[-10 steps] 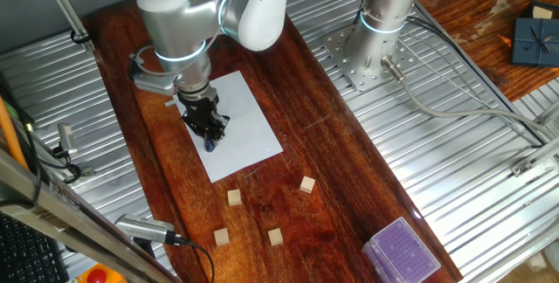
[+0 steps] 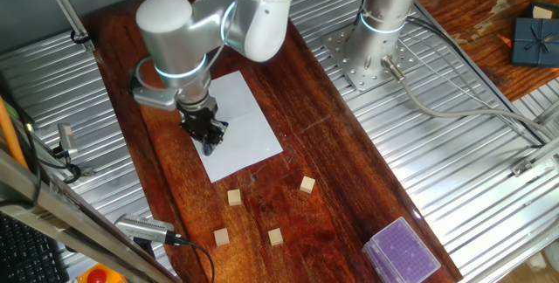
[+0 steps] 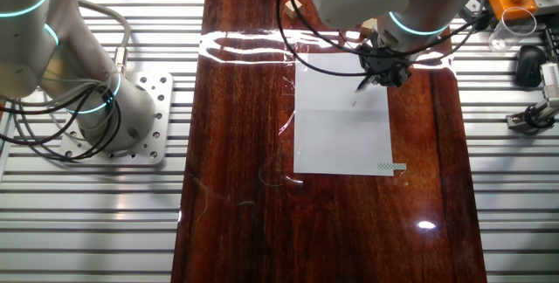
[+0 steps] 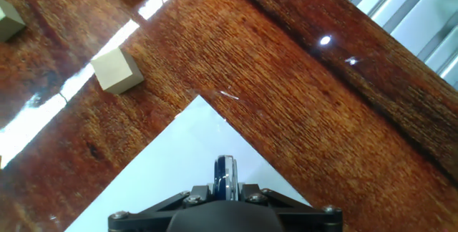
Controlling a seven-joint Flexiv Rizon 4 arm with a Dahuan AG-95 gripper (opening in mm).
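A white sheet of paper (image 2: pixel 249 130) lies flat on the dark wooden table. Over its left part, my gripper (image 2: pixel 207 141) points downward. In the wrist view the gripper is shut on a dark, shiny, pen-like object (image 4: pixel 226 169), whose end stands over the paper (image 4: pixel 182 157). From the second exterior view, a thin dark tip (image 3: pixel 361 83) shows beside the gripper, above the paper (image 3: pixel 341 139). Whether the tip touches the sheet cannot be made out. No marks can be clearly told on the paper.
Several small wooden blocks, among them one nearest the paper (image 2: pixel 234 197) and another to its right (image 2: pixel 307 184), sit beyond the sheet. A purple box (image 2: pixel 403 252) stands at the table's corner. Greenish tape (image 3: pixel 392 167) lies at one paper corner.
In exterior view 1, the arm and gripper have shifted slightly down over the paper since about a second ago. Blocks, paper and box have stayed put.
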